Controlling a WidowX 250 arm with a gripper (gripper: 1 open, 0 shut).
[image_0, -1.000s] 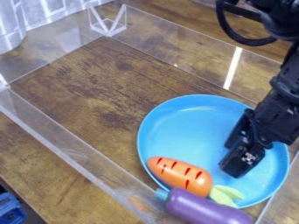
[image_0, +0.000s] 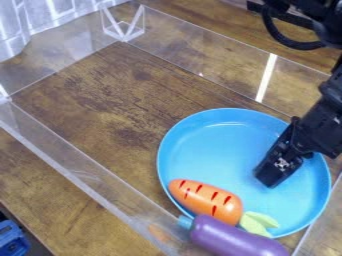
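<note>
My black gripper (image_0: 283, 160) reaches in from the right over a blue plate (image_0: 214, 145), low above its right half; whether anything sits between its fingers is hard to make out against its dark body. A toy orange carrot (image_0: 203, 198) with pale green leaves lies on the lower part of the plate. A purple eggplant (image_0: 241, 240) lies at the plate's lower edge, partly out of frame.
Clear plastic walls (image_0: 74, 160) border the wooden surface (image_0: 94, 90), which is bare at left and centre. A blue object (image_0: 11, 238) sits outside at the lower left. A white cloth or curtain is at upper left.
My gripper has moved slightly up and to the right over the plate. The carrot, eggplant and plate have not visibly moved.
</note>
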